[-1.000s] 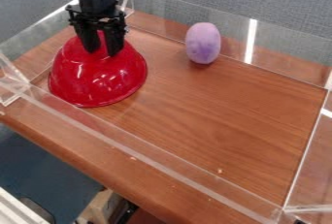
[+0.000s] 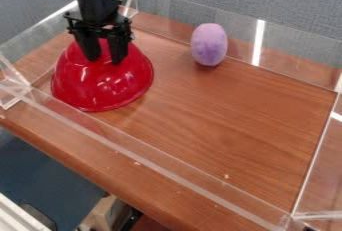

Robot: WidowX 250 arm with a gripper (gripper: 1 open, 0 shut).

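My black gripper (image 2: 102,41) reaches down from the top left over a large glossy red bowl (image 2: 100,85), which lies upside down, dome upward, in the left part of the wooden tray area. The fingertips are at the upper part of the red dome; whether they touch or grip it, and how far apart they are, is hard to tell at this size.
A purple egg-shaped object (image 2: 209,44) stands at the back middle. Clear acrylic walls (image 2: 174,175) border the wooden surface (image 2: 227,125). The middle and right of the surface are clear.
My gripper has shifted very slightly over the red dome; the red object has slid slightly to the right, and the purple one looks unmoved.
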